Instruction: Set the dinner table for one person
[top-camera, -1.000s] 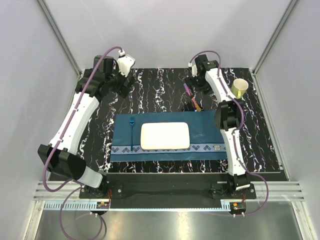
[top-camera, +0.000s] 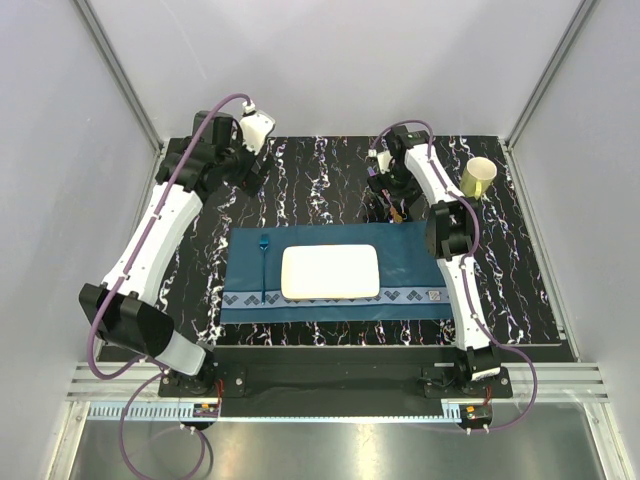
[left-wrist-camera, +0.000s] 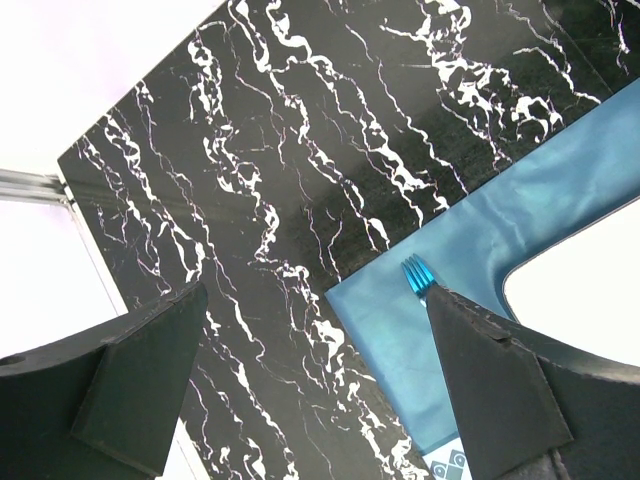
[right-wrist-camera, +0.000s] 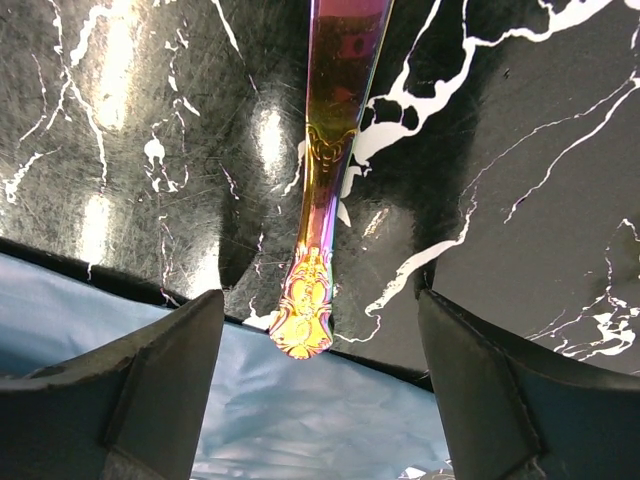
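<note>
A white rectangular plate (top-camera: 329, 271) lies on the blue placemat (top-camera: 405, 270), with a blue fork (top-camera: 264, 262) to its left. At the back right, an iridescent knife (right-wrist-camera: 325, 175) lies on the dark marble table just above the placemat's edge. My right gripper hovers over its handle, fingers apart on either side, not closed on it. My left gripper is raised over the back left of the table, open and empty, with the fork's tines visible below. A pale yellow mug (top-camera: 478, 177) stands at the back right.
The marble table (top-camera: 310, 175) is clear at the back middle and along its left side. Walls surround the table on the back, left and right.
My right gripper has moved a little toward the front and left, lower over the knife. The left arm has shifted very slightly.
</note>
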